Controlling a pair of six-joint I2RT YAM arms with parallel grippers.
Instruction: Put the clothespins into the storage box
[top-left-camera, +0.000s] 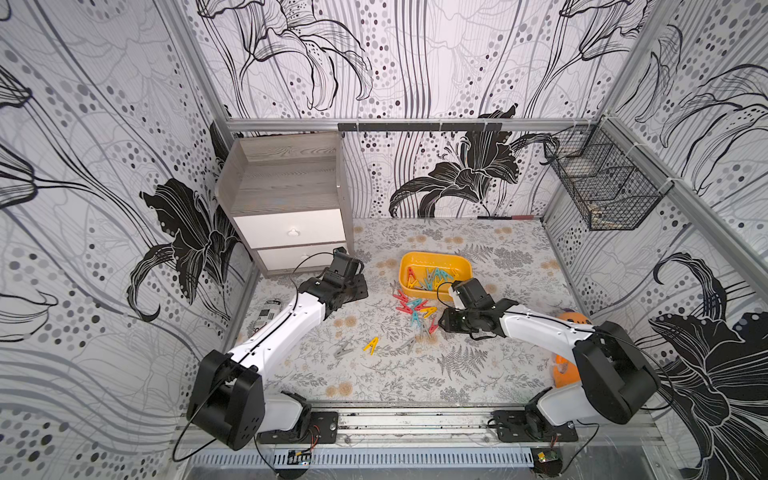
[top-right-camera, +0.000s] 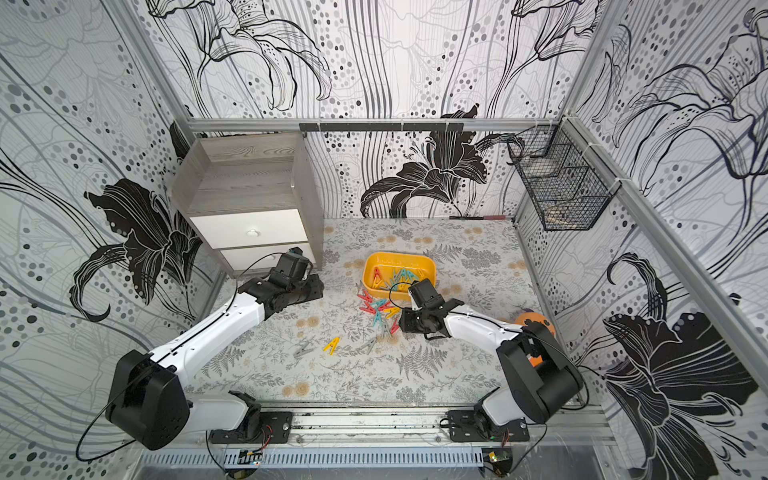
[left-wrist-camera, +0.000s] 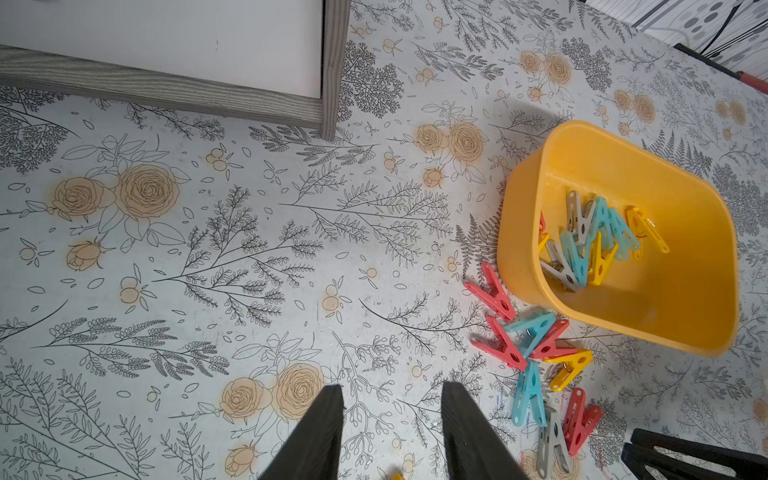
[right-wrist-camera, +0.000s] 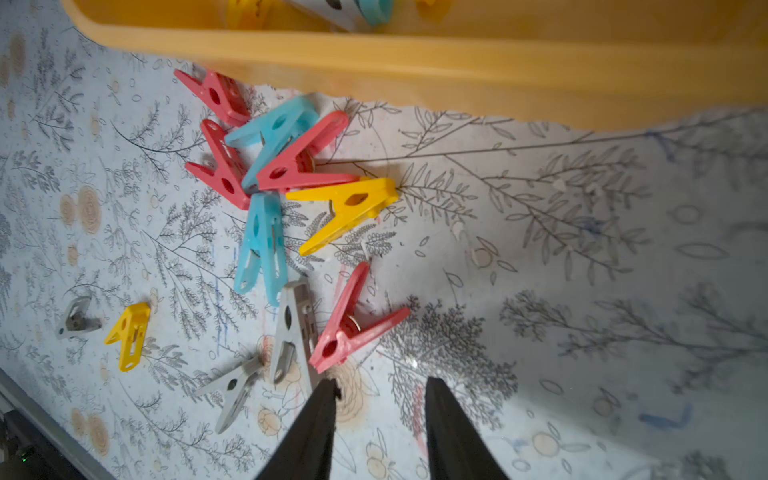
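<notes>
The yellow storage box (left-wrist-camera: 640, 312) holds several clothespins (left-wrist-camera: 608, 232). A loose cluster of red, cyan, grey and yellow pins (right-wrist-camera: 352, 204) lies in front of it, with a separate yellow pin (top-left-camera: 371, 345) and grey pins (right-wrist-camera: 76, 316) farther left. My left gripper is open and empty, above bare table left of the box, near the cabinet. My right gripper is open and empty, low beside the cluster, just below a red pin (right-wrist-camera: 344, 336).
The drawer cabinet (top-left-camera: 292, 232) stands at the back left. A wire basket (top-left-camera: 608, 192) hangs on the right wall. An orange object (top-right-camera: 534, 320) sits at the right edge, partly behind the right arm. The table right of the box is clear.
</notes>
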